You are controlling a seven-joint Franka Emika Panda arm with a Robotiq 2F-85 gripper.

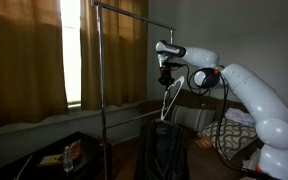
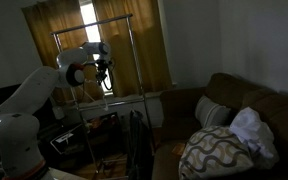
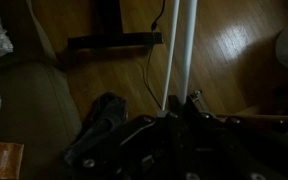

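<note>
A white clothes hanger (image 1: pixel 168 101) hangs below my gripper (image 1: pixel 165 79), which is shut on its upper end. In the wrist view the hanger (image 3: pixel 188 50) shows as two pale bars running away from the dark fingers; their exact grip on it is too dark to make out. Exterior view 2 has the gripper (image 2: pixel 102 76) high up by the metal rack, with the hanger (image 2: pixel 94 103) faint beneath it. Under the hanger is a dark garment or cloth (image 1: pixel 162 152), close to the hanger's lower end; whether they touch I cannot tell.
The metal rack's upright (image 1: pixel 102 75) stands left of the gripper, its top bar passing near the arm. A brown sofa (image 2: pixel 246 97) with pillows (image 2: pixel 212 152) lies to one side. Small items crowd a dark table (image 1: pixel 46 163) at lower left.
</note>
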